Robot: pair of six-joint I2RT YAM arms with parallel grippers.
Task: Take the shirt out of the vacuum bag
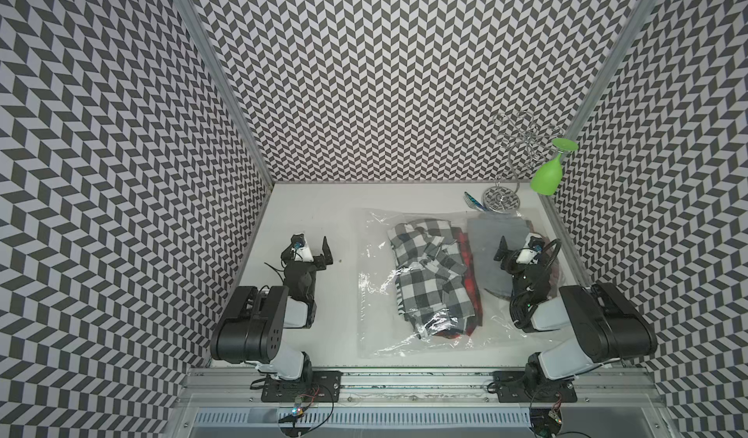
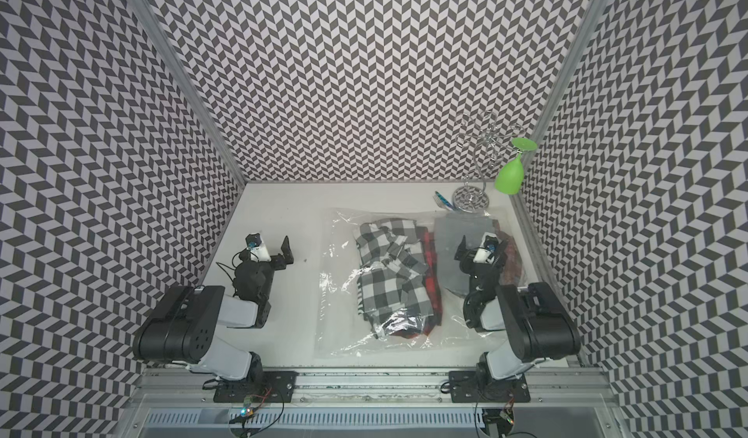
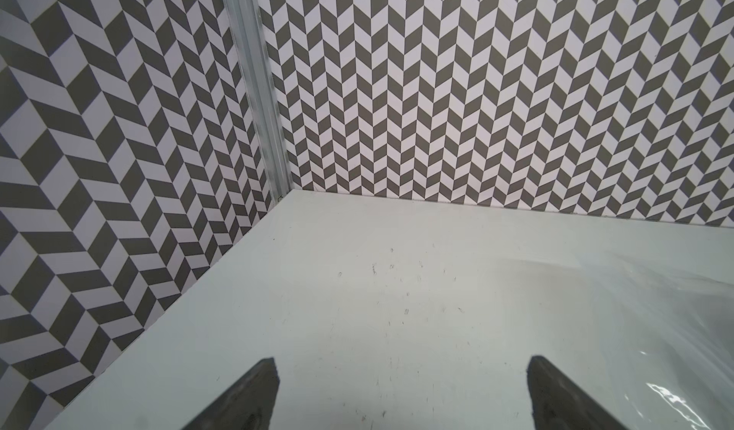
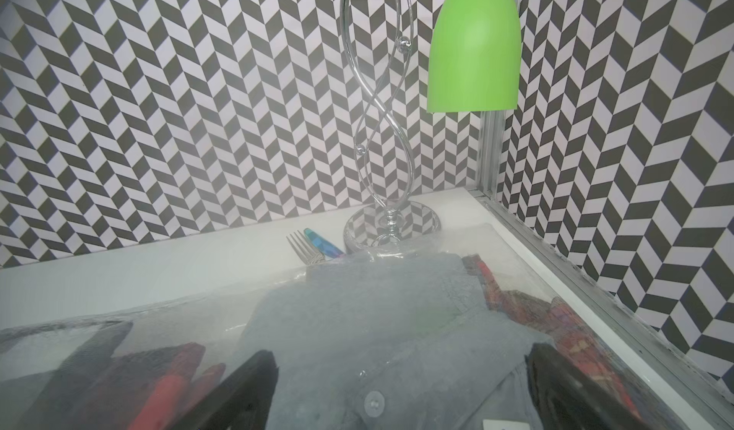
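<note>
A clear vacuum bag lies flat over the centre and right of the white table. Inside are folded clothes: a black-and-white checked shirt over red plaid fabric, and a grey garment on the right with more red plaid. My left gripper stands open over bare table left of the bag, nothing between its fingers. My right gripper is open just above the grey part of the bag's contents, holding nothing.
At the back right stands a chrome stand with a green goblet hanging upside down, with a fork and blue-handled utensil beside it. The table's left side is clear. Patterned walls enclose three sides.
</note>
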